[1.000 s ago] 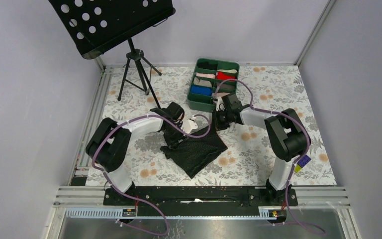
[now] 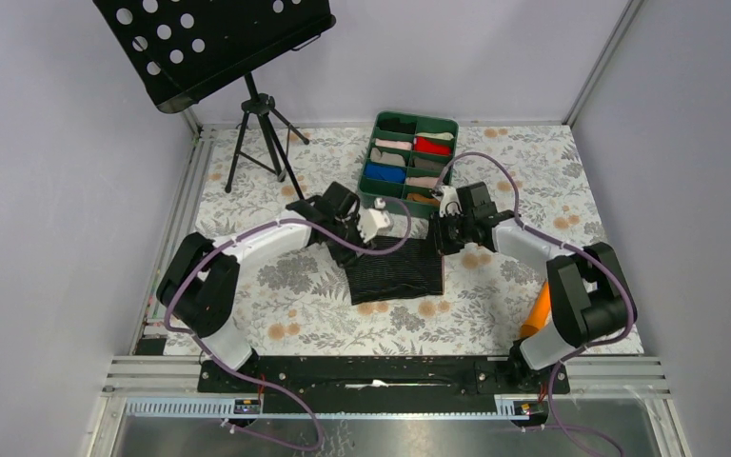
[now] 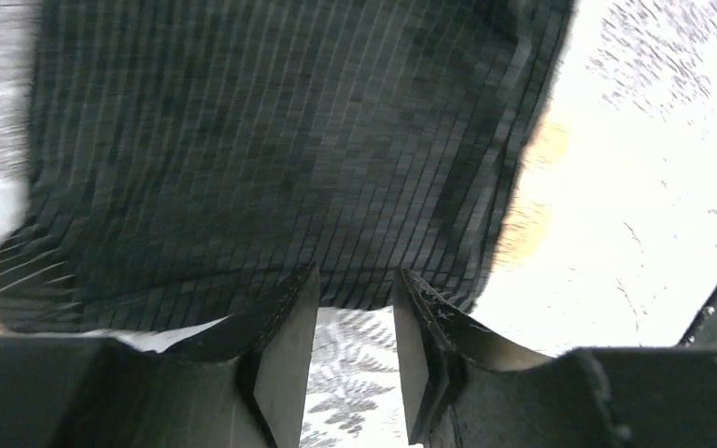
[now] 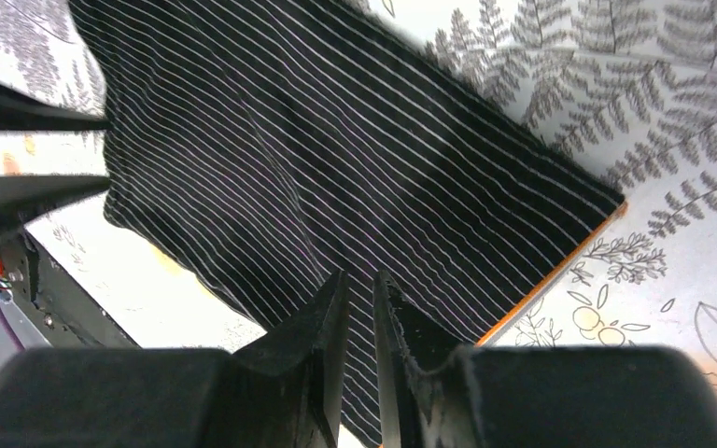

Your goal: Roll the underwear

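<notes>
The black striped underwear [image 2: 395, 271] lies spread flat on the patterned table, its orange edge showing in the right wrist view [image 4: 411, 187]. My left gripper hovers over the cloth's left part in the top view, its two fingertips a little apart with no cloth visibly between them. Over the cloth's upper right corner is my right gripper, fingertips slightly apart above the striped fabric. The left gripper's fingers also enter the right wrist view from the left.
A green divided box [image 2: 409, 143] of folded garments stands behind the cloth. A black music stand [image 2: 262, 105] is at the back left and an orange object [image 2: 535, 314] at the right edge. The table's front middle is clear.
Since a second ago the underwear has straightened out and shifted rightward.
</notes>
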